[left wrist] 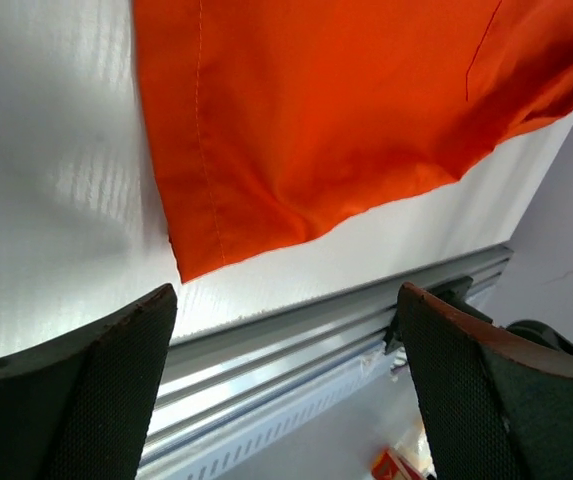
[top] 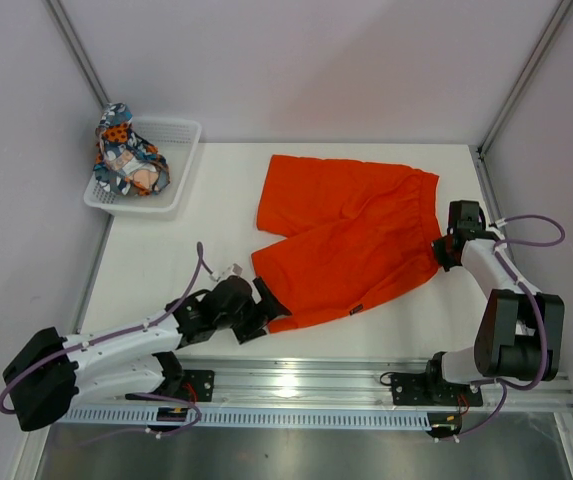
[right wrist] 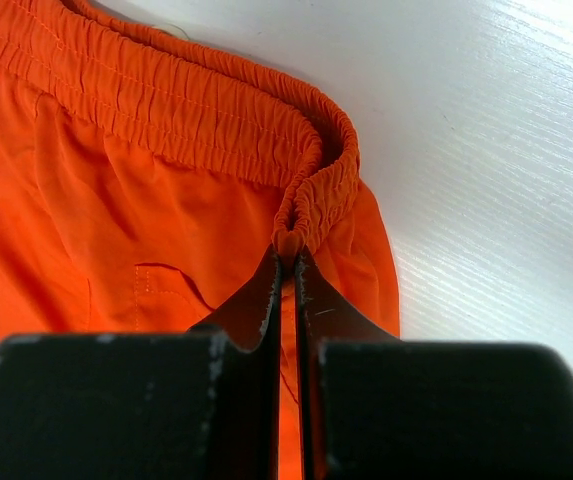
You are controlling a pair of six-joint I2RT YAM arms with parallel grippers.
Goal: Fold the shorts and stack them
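Observation:
Orange shorts (top: 346,250) lie spread on the white table (top: 166,280), one leg toward the back, the other toward the front left. My right gripper (top: 444,250) is shut on the waistband at the right end; in the right wrist view the gathered elastic waistband (right wrist: 196,110) meets its closed fingertips. My left gripper (top: 266,308) is open above the front-left leg hem; in the left wrist view the hem (left wrist: 191,220) lies between and beyond its parted fingers, not held.
A white basket (top: 171,210) with patterned cloth (top: 126,150) sits at the back left. The table is clear between the basket and my left arm; metal rails run along its front edge.

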